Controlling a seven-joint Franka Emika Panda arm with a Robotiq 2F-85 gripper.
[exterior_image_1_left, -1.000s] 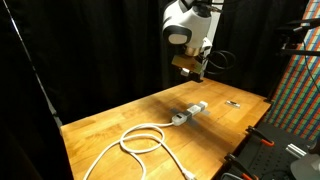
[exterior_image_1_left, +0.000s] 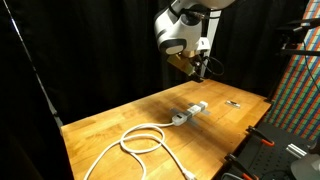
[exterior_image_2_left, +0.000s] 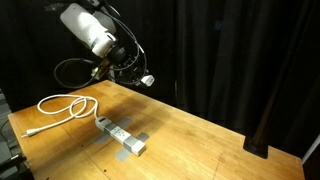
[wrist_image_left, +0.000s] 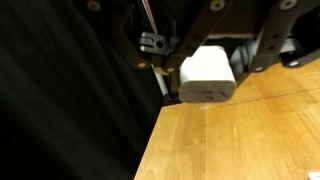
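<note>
A small white block (wrist_image_left: 207, 78) is held in my gripper, which is shut on it. In exterior view 2 the same white block (exterior_image_2_left: 148, 80) sticks out from the gripper's tip, in the air above the table. On the wooden table below lies a white power strip (exterior_image_1_left: 190, 113). Its white cable (exterior_image_1_left: 133, 134) loops across the table toward the near edge. Exterior view 2 shows the power strip (exterior_image_2_left: 119, 134) lying apart from the raised gripper.
A small flat item (exterior_image_1_left: 232, 102) rests on the right part of the table. Black curtains (exterior_image_2_left: 220, 60) hang behind. Much of the wooden table (exterior_image_2_left: 215, 145) is bare, mainly on the right in exterior view 2.
My arm has shifted a little to the left in exterior view 1, and the gripper end looks slightly higher. Power strip and cable have stayed in place.
</note>
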